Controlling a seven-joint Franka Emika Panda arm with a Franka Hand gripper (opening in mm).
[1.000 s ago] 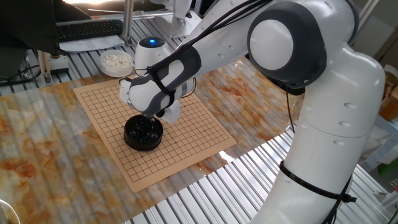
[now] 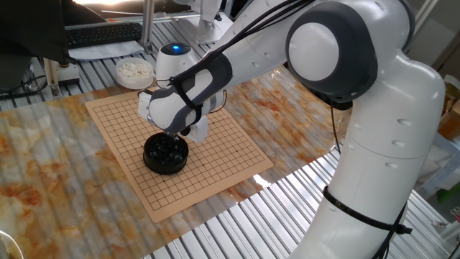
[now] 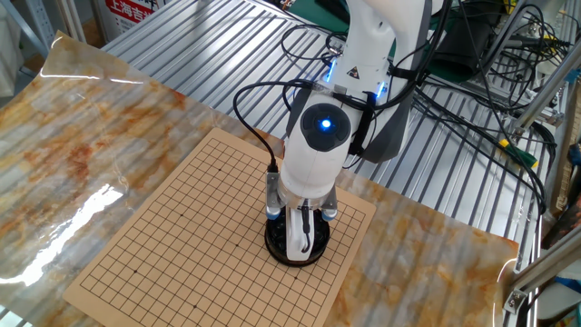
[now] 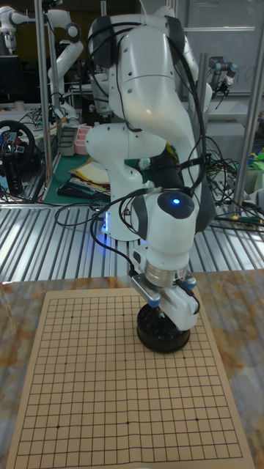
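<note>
A round black bowl (image 2: 164, 162) of dark Go stones stands on the tan Go board (image 2: 223, 155), over its printed grid. In exterior view 3 the bowl (image 4: 161, 340) sits near the board's far right part. My gripper (image 2: 172, 135) is lowered to the bowl, its fingertips at or inside the rim. From the other sides, the white hand covers much of the bowl (image 3: 318, 250) and hides the fingertips. Whether the fingers are apart or hold a stone cannot be made out.
A white bowl of white stones (image 2: 135, 72) stands behind the board's far edge, with a keyboard (image 2: 104, 34) beyond it. The rest of the board is bare. Marbled table cover (image 3: 100, 136) surrounds it, largely clear.
</note>
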